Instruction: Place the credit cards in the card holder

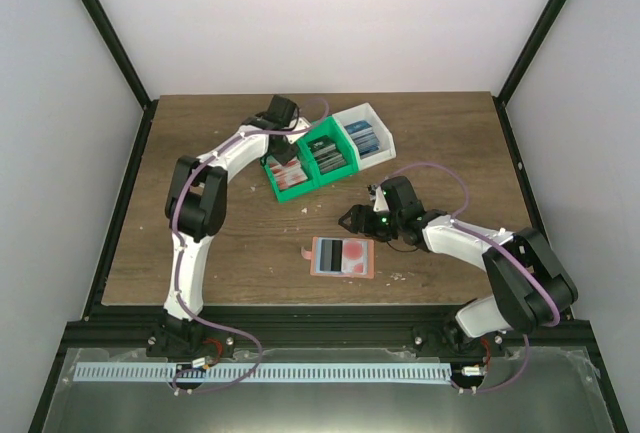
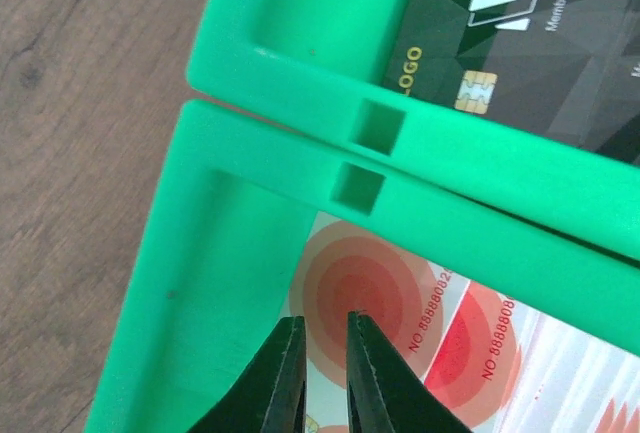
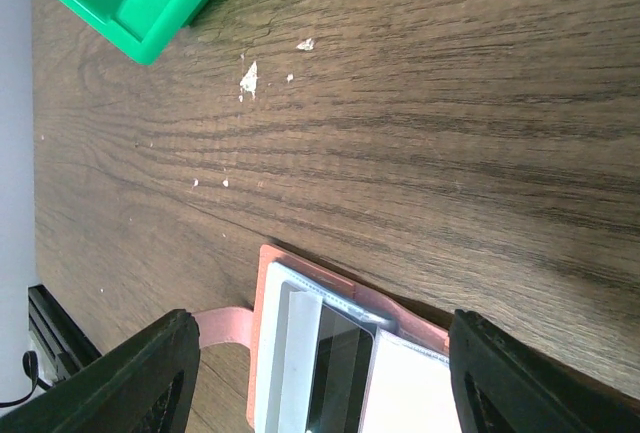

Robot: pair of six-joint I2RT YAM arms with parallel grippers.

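Observation:
My left gripper is over the green tray (image 2: 150, 283) of red-and-white cards (image 2: 460, 343) in the left wrist view; its narrow fingers point at a card with red circles (image 2: 360, 288), and whether they hold anything is hard to see. Dark cards (image 2: 540, 43) fill the neighbouring green compartment. The pink card holder (image 1: 342, 257), with dark and light cards in its slots, lies at the front middle. My right gripper stands part open just above it, with nothing seen between its fingers.
A white tray (image 1: 385, 148) of blue cards stands right of the green trays at the back. The wooden table (image 1: 170, 273) is clear at the front left and right of the trays.

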